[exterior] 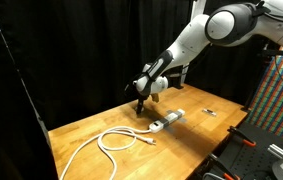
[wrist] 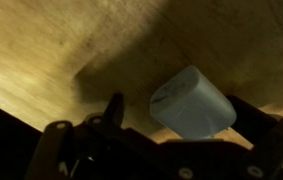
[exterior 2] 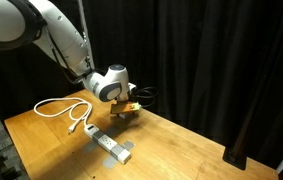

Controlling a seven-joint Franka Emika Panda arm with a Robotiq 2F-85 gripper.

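A small pale grey-white block (wrist: 193, 105) with rounded edges lies on the wooden table in the wrist view. My gripper is open, its dark fingers (wrist: 111, 112) spread to either side of the block. The block's lower part runs down towards the gripper body, and I cannot tell whether either finger touches it. From outside, the gripper (exterior: 141, 104) is low over the far part of the table, near the black curtain. The second exterior view also has the gripper (exterior 2: 124, 110) close to the tabletop; the block is hard to make out there.
A white power strip (exterior: 167, 121) lies nearer the front, its white cable (exterior: 103, 142) looping to the left. A small light-coloured item (exterior: 210, 112) lies to the right. Bare table (exterior 2: 196, 150) stretches along the curtain side.
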